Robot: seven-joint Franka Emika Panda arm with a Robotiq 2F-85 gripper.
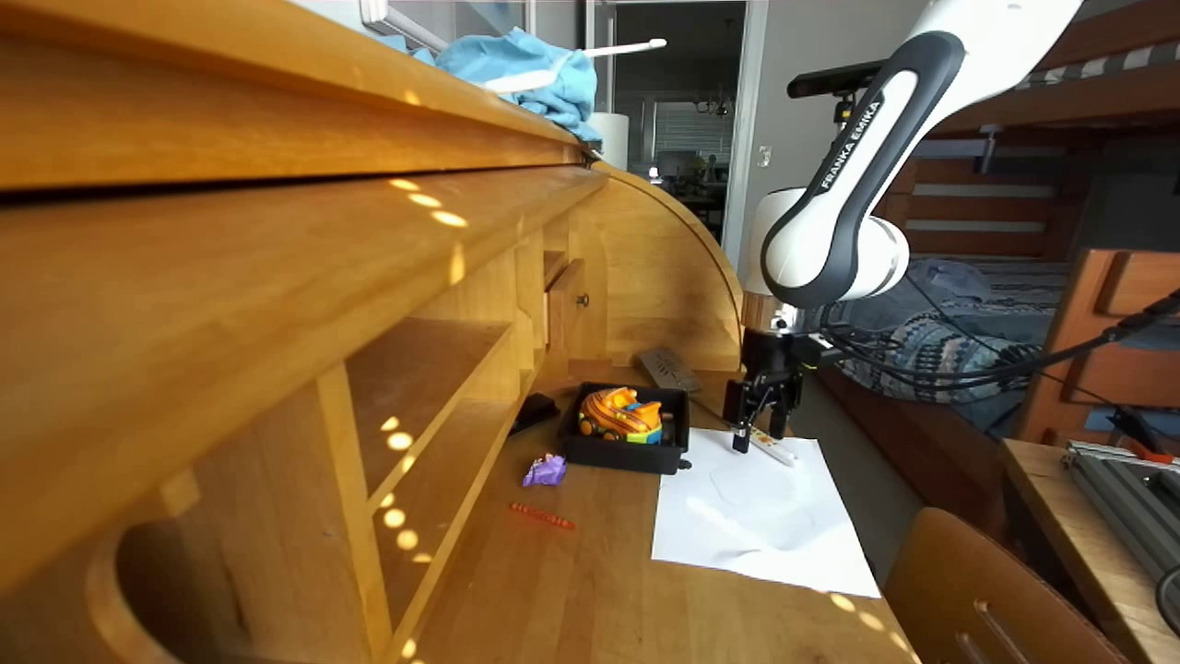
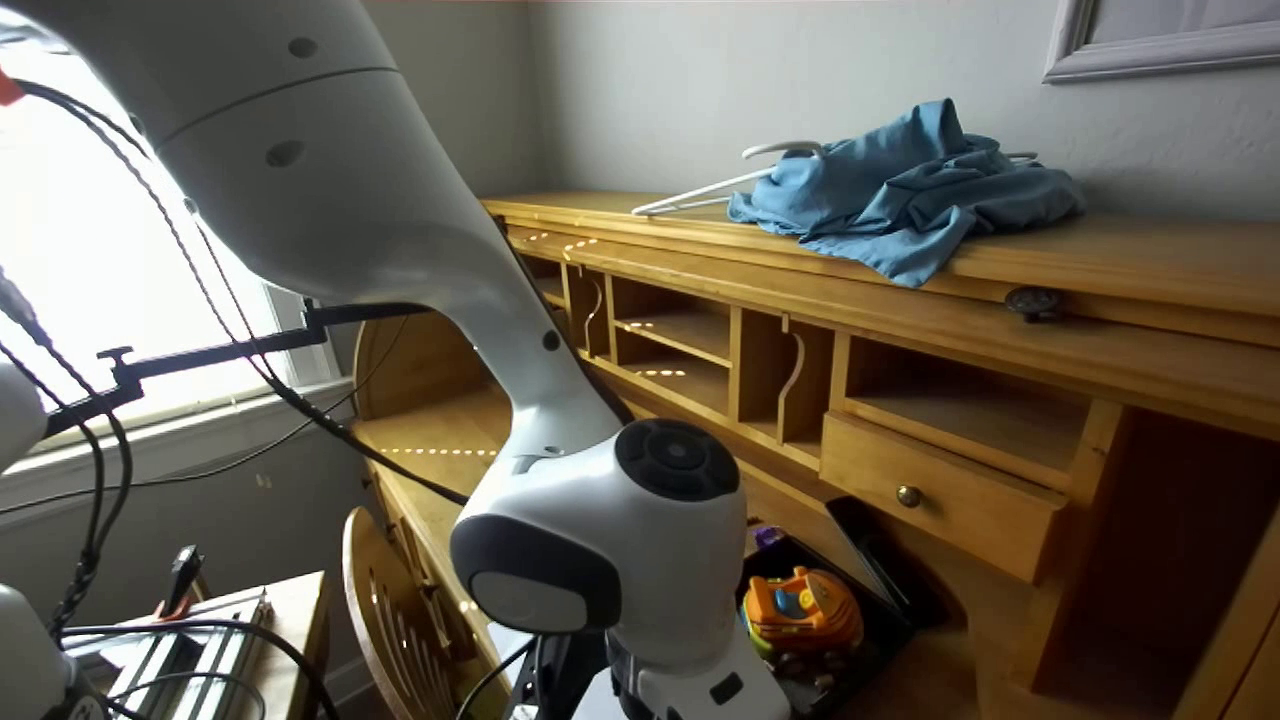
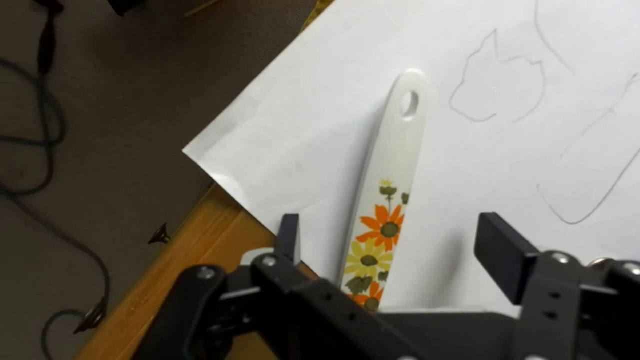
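Note:
A white handle (image 3: 393, 174) with orange and yellow flowers and a hole at its tip lies on a white paper sheet (image 3: 300, 120) in the wrist view. My gripper stands open over it, one finger on each side, with clear space between the handle and both fingers. The lower part of the handle passes out of sight behind the gripper body. In exterior view 1 the gripper (image 1: 759, 432) is low over the far edge of the paper (image 1: 763, 520), and the handle's pale end (image 1: 774, 448) shows beside it. A grey flat blade (image 1: 666, 369) lies behind the gripper.
Left of the paper sits a black tray (image 1: 619, 454) holding an orange toy vehicle (image 1: 619, 414). A purple crumpled item (image 1: 544, 470) and a red stick (image 1: 542, 515) lie nearby. Shelving (image 1: 442, 376) lines the desk's left side. The desk's near surface is bare.

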